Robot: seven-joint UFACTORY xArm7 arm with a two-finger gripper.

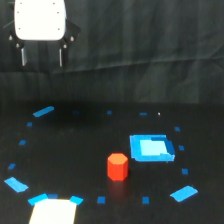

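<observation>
High at the left, well above the dark table, hangs my gripper (pixel 42 63), a white body with two thin dark fingers pointing down. The fingers stand wide apart, and only the dark backdrop shows between them. A red block (pixel 117 167) with a hexagonal top stands upright near the middle front of the table, far below and to the right of the gripper. Behind it and to its right lies a blue-edged square (pixel 134 150) with a white patch (pixel 153 147) inside. The block and the square are apart.
Small blue marks dot the dark table, with longer blue strips such as the right one (pixel 184 193) and the far left one (pixel 43 112). A bright pale object (pixel 52 212) is cut off by the bottom edge. The table's left middle is clear.
</observation>
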